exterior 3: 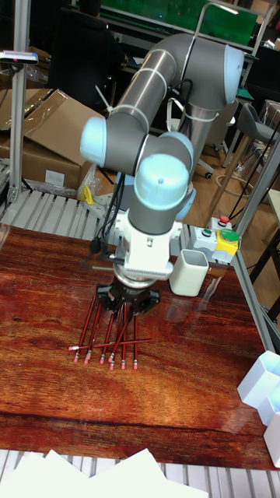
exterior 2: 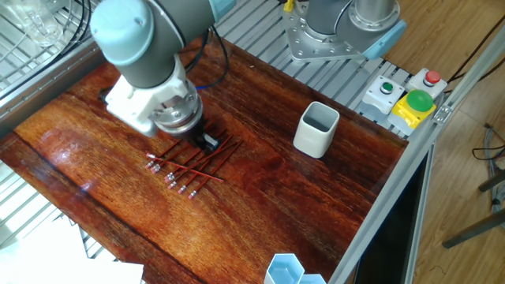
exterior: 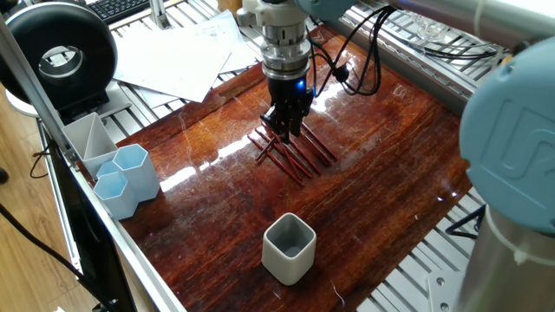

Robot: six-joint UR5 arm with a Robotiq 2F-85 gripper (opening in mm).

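Observation:
Several dark red pencils [exterior 3: 105, 341] lie loosely spread on the brown wooden board, one or two of them crossing the others, their pink eraser ends showing. Right above them hangs my black gripper [exterior 3: 126, 310], pointing down, its fingers apart. In exterior view 1 the gripper [exterior: 288, 134] covers the far ends of the pencils [exterior: 299, 163]. Whether a fingertip touches any pencil cannot be made out. A white square cup [exterior: 289, 251] stands upright on the board, empty inside, well clear of the pencils.
Light-blue hexagonal holders [exterior: 127, 180] stand at the board's edge. White papers [exterior: 178, 65] lie beyond another edge. Control buttons [exterior 2: 410, 106] sit off the board near the arm's base. Bare board [exterior 2: 260, 205] separates the pencils from the cup and holders.

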